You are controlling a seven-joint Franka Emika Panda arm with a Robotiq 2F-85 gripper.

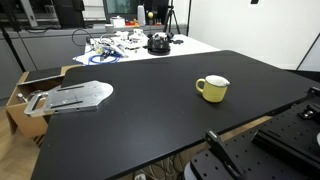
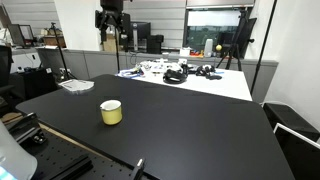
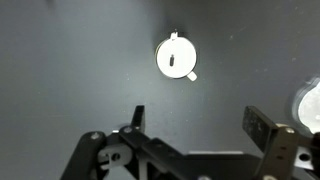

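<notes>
A yellow mug (image 1: 213, 89) stands upright on the black table, its handle towards the left in exterior view 1. The same yellow mug (image 2: 111, 112) appears near the table's front in exterior view 2. High above the tabletop hangs my gripper (image 2: 112, 29), well clear of the mug. Looking down, the wrist view shows its two dark fingers spread wide, so the gripper is open with nothing between. Beyond the fingers lies a pale round object (image 3: 176, 57) with small projections and a dark mark; whether this is the mug I cannot tell for sure.
A flat silver piece (image 1: 75, 97) lies at the left of the table in exterior view 1. Another pale round item (image 3: 312, 105) is cut off at the wrist view's right edge. Cables and clutter (image 1: 125, 42) sit behind the table. Mid-table is bare.
</notes>
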